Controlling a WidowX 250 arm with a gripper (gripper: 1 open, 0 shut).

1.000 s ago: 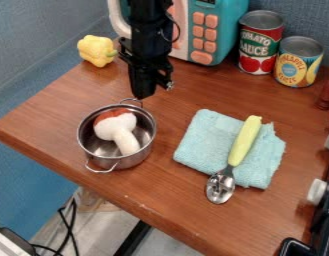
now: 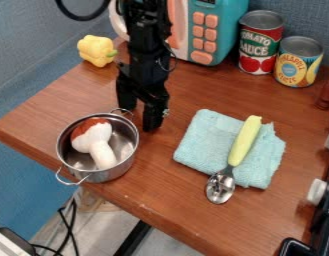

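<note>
A steel pot (image 2: 116,168) with side handles sits at the front left of the wooden table, holding a white object with a red part (image 2: 97,145). My black gripper (image 2: 140,115) hangs low at the pot's back rim, by the rear handle; whether its fingers are open or shut is hard to see. A spoon with a yellow handle (image 2: 243,143) lies on a light blue cloth (image 2: 202,140) to the right.
A yellow toy (image 2: 97,48) sits at the back left. A toy microwave (image 2: 204,30), two cans (image 2: 260,45) and a small red item stand at the back right. Black equipment lines the right edge.
My gripper has moved down toward the table beside the pot's back. The pot has shifted and turned slightly to the left and front.
</note>
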